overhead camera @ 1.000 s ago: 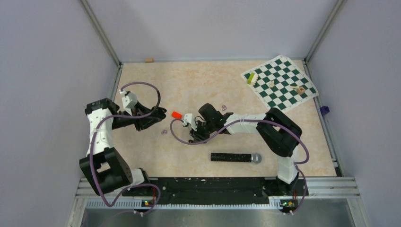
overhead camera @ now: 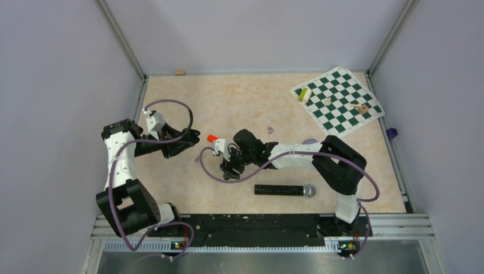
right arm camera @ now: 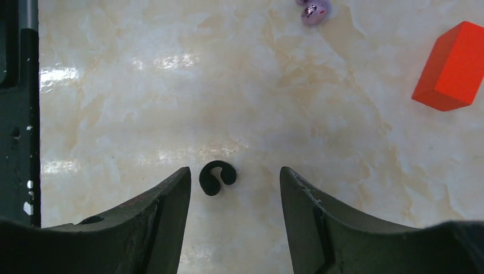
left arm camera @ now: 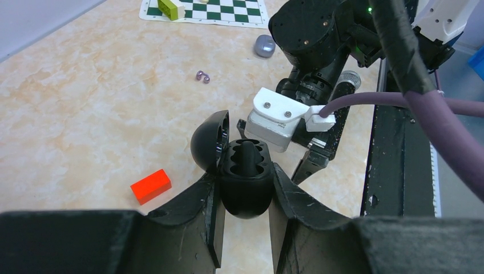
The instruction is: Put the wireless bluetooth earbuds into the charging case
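A black charging case [left arm camera: 246, 188] with its lid [left arm camera: 211, 141] open is held in my left gripper, whose fingers are shut on it from both sides. From above, the case [overhead camera: 194, 136] is at the table's left. A dark hump rises in the middle of the case's interior; I cannot tell whether any earbud sits in it. On the table lies a black curved earbud [right arm camera: 217, 178]. My right gripper is open over it, the earbud showing between its fingers, closer to the left one and not gripped.
A red block [overhead camera: 212, 138] lies between the arms. Small purple curved pieces [right arm camera: 314, 12] lie on the table, with another pair [overhead camera: 270, 130] farther back. A microphone [overhead camera: 282, 190] lies near the front edge, a chessboard [overhead camera: 341, 103] at the back right. The back middle is clear.
My right gripper has moved left and toward the table's front edge over the last second. The left arm holds nearly still with the case.
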